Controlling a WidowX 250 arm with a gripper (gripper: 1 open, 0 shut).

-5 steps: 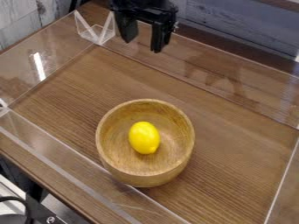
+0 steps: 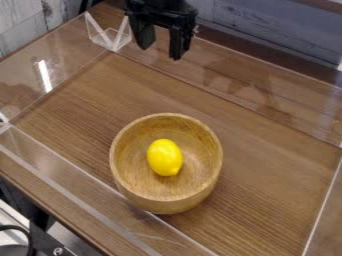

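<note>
A yellow oval object (image 2: 164,157), like a lemon or toy egg, lies in a round wooden bowl (image 2: 201,183) in the lower middle of the camera view. The dark gripper (image 2: 163,42) is at the top centre over the wooden table, well behind the bowl and apart from it. Its fingers point downward; whether they are open or shut is unclear at this size, and nothing can be made out held in them.
The wooden tabletop (image 2: 267,120) is bare around the bowl and to its right. Clear plastic fixtures stand at the left edge and top left. A black cable (image 2: 16,240) shows at the bottom left corner.
The gripper has shifted slightly at the top of the view. The bowl and yellow object have not moved.
</note>
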